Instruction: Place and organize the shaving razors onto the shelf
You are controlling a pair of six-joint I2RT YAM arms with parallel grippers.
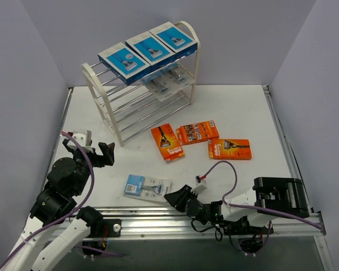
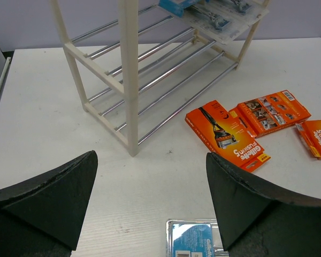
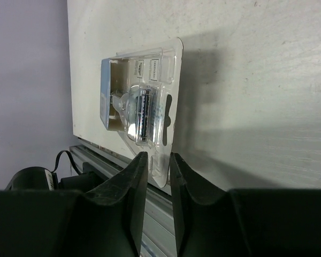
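Note:
A clear razor blister pack with a blue label (image 1: 134, 185) lies at the table's front; in the right wrist view my right gripper's fingertips (image 3: 157, 159) are at its near edge, pack (image 3: 142, 110) tilted; whether it is gripped is unclear. My left gripper (image 1: 104, 153) stands open over the left side, empty. Orange razor boxes (image 1: 167, 143) lie flat before the white shelf rack (image 1: 120, 136). Three blue-and-white boxes (image 1: 150, 48) fill its top level; clear packs (image 1: 169, 82) lie on the level below.
The lower rack bars look empty. Bare table (image 1: 254, 107) spreads at the right and left. A metal rail (image 1: 141, 211) runs along the front edge, with walls on either side.

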